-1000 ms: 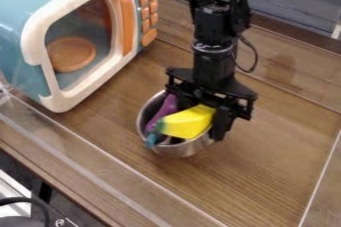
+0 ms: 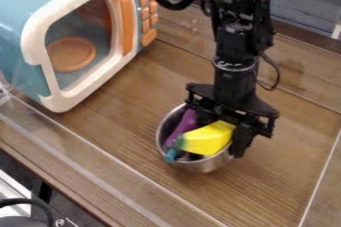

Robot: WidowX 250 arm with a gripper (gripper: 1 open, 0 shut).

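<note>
A steel bowl sits on the wooden counter, holding a yellow object, a purple one and a teal piece. My black gripper is down at the bowl's back right, over the yellow object and shut, apparently on that object; its fingertips are partly hidden.
A blue-and-white toy microwave with a round orange plate inside stands at the upper left. The counter is clear left and right of the bowl. Dark cables hang at the bottom left.
My gripper has shifted right and down, and the bowl with its contents has moved slightly rightward along with it.
</note>
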